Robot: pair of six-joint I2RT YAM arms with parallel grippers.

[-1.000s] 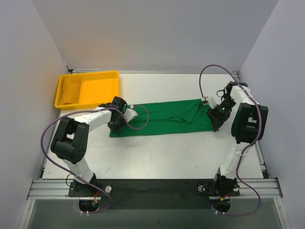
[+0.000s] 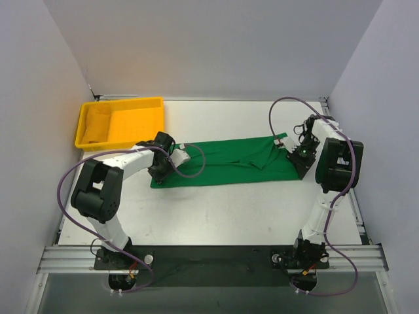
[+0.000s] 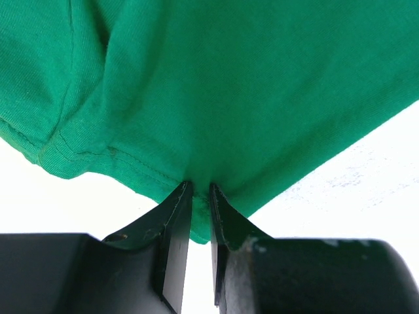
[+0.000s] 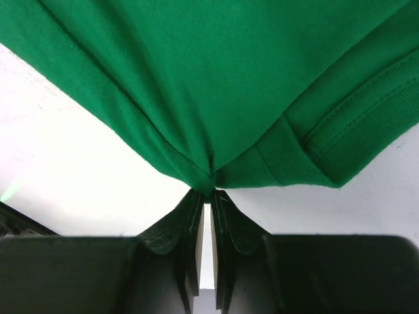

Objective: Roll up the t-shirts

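Observation:
A green t-shirt (image 2: 222,171) lies spread crosswise on the white table, its folded strip stretched between my two grippers. At its left end my left gripper (image 2: 156,178) is pressed down on the cloth; in the left wrist view its fingertips (image 3: 201,190) sit close together on the hem, and whether cloth is between them is unclear. At the right end my right gripper (image 2: 300,171) is shut on a corner of the shirt, the cloth gathered into creases at its fingertips (image 4: 208,195).
A yellow bin (image 2: 134,123) with something yellow inside stands at the back left. The front of the table (image 2: 222,216) is clear, and walls enclose the sides and back.
My right gripper has shifted slightly right and down, the shirt's right end moving along with it. The left arm looks unchanged.

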